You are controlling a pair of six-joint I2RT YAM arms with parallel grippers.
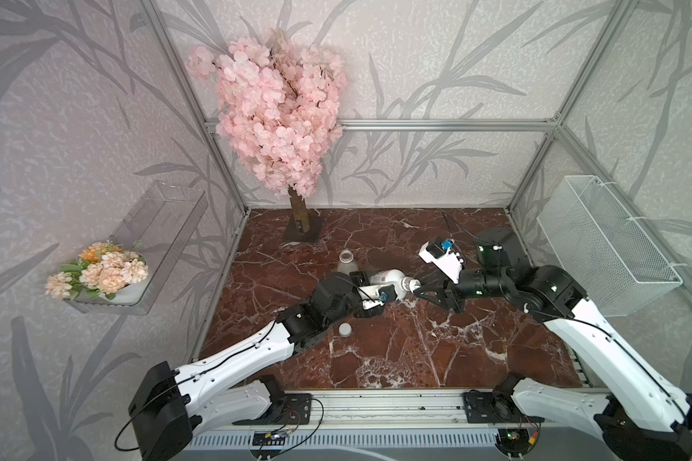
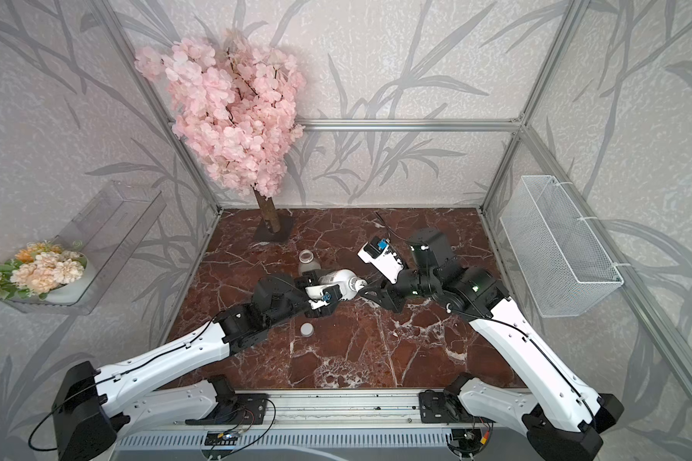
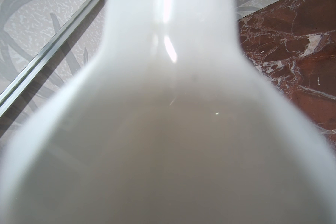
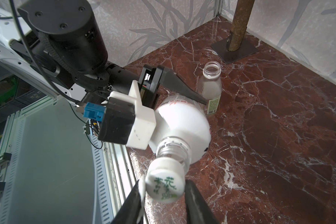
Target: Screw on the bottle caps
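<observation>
A white bottle point(image 4: 183, 119) lies tilted in the air, its neck toward the right arm. My left gripper point(image 1: 383, 290) is shut on the bottle's body, which fills most of the left wrist view as a blurred white surface point(image 3: 171, 149). A white cap point(image 4: 165, 181) with green marks sits at the end of the clear threaded neck; whether it is fully seated cannot be told. My right gripper is part open, its fingers on either side of that cap. A second bottle point(image 4: 209, 87), clear and uncapped, stands upright behind. A loose white cap point(image 1: 344, 329) lies on the table.
The pink blossom tree point(image 1: 276, 115) stands at the back left on a dark base plate point(image 4: 235, 50). A wire basket point(image 1: 611, 246) hangs on the right wall, a clear shelf with flowers point(image 1: 103, 269) on the left. The marble table's right part is bare.
</observation>
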